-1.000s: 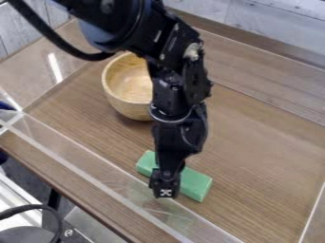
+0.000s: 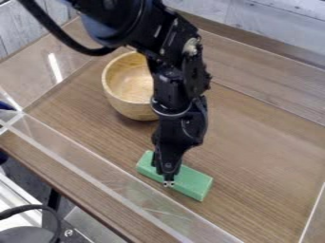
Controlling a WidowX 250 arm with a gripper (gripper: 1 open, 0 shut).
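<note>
A green rectangular block [image 2: 189, 185] lies flat on the wooden table near the front clear strip. My black gripper [image 2: 169, 178] points down over the block's left part, its tip at or just above the block's top, shut with nothing seen between its fingers. A light wooden bowl [image 2: 124, 85] sits behind the arm at the back left, partly hidden by it.
The wooden table [image 2: 260, 123] is otherwise clear to the right and at the back. A clear strip or edge runs along the front left, with dark equipment and cables beyond it at the lower left.
The gripper has risen slightly and shifted a little, so more of the green block's left end shows. The bowl has stayed where it was.
</note>
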